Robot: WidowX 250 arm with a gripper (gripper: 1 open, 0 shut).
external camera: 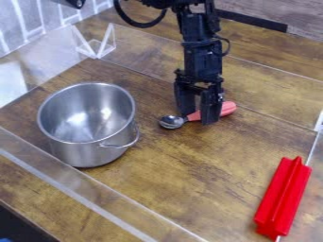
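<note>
My black gripper [198, 112] reaches down from the top onto a spoon with a pink handle [221, 109], its fingers at the handle beside the spoon's metal head [172, 122]. The fingers cover part of the handle; I cannot tell whether they grip it.
A large steel pot [86, 104] stands at the left. A red elongated object [284, 196] lies at the lower right. The wooden table [164, 189] is clear in front and at the back right.
</note>
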